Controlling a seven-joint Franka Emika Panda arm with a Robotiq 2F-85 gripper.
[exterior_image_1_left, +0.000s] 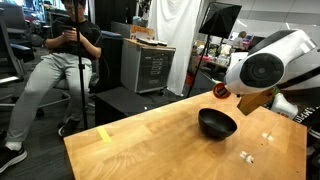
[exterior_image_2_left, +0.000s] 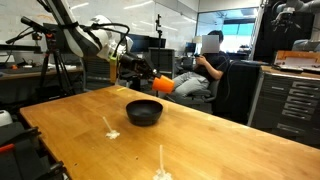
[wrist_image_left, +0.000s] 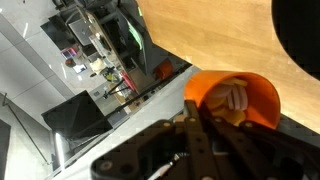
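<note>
An orange cup (exterior_image_2_left: 163, 83) hangs above the table, tilted, with my gripper (exterior_image_2_left: 153, 76) shut on it. In the wrist view, the mouth of the cup (wrist_image_left: 235, 98) faces the camera and several small tan pieces (wrist_image_left: 232, 98) show inside. A black bowl (exterior_image_2_left: 144, 113) stands upright on the table, below the cup and apart from it. From the first exterior side, the cup (exterior_image_1_left: 219, 91) appears above the bowl's far rim (exterior_image_1_left: 217, 123). Its fingers are hard to make out there, and the bowl's inside is dark.
The wooden table (exterior_image_1_left: 140, 145) is largely clear around the bowl. Small white marks or scraps (exterior_image_2_left: 110, 128) lie on its near part. Seated beyond the table is a person (exterior_image_2_left: 208, 68); a grey drawer cabinet (exterior_image_1_left: 147, 66) stands behind.
</note>
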